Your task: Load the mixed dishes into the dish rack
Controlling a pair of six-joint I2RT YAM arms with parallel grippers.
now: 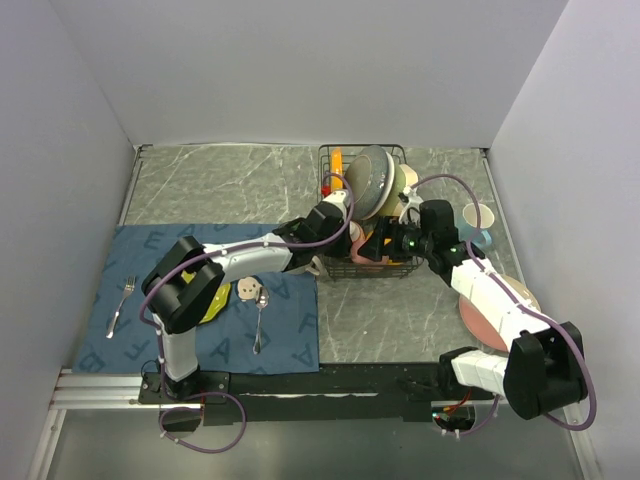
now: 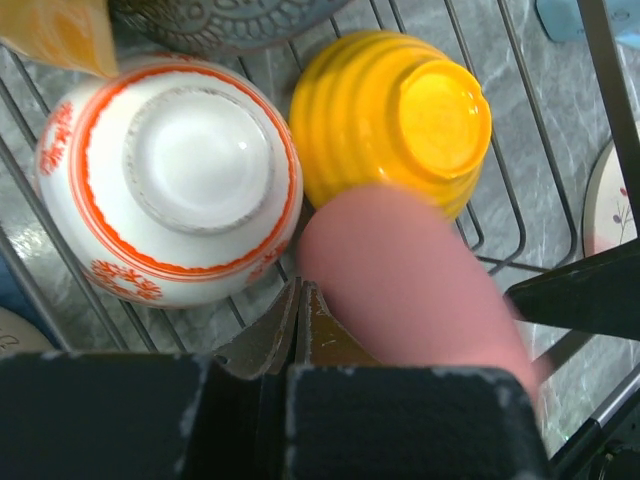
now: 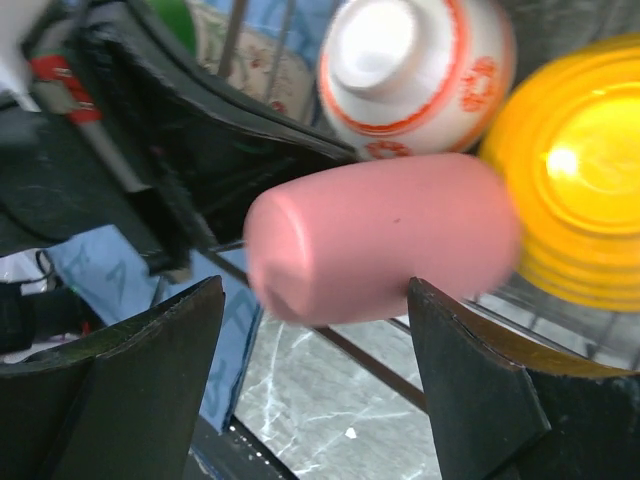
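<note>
A pink cup (image 2: 410, 280) lies tilted in the front part of the wire dish rack (image 1: 355, 272). My left gripper is shut with nothing between its fingers; the cup is just outside them, to their right in the left wrist view. My right gripper is open, its fingers apart, with the near end of the pink cup in front of the gap. One of its fingers (image 3: 470, 350) overlaps the cup's lower edge; whether they touch, I cannot tell. In the rack beside the cup sit an upturned white bowl with orange trim (image 2: 200, 170) and a yellow bowl (image 2: 390, 110).
Grey, white and green plates (image 1: 367, 182) lean at the rack's back. A blue mug (image 1: 478, 235) and pink plate (image 1: 485, 322) stand right of it. On the blue mat (image 1: 290, 340) are a fork (image 1: 121, 305), a spoon (image 1: 261, 320) and a yellow-green dish (image 1: 215, 303).
</note>
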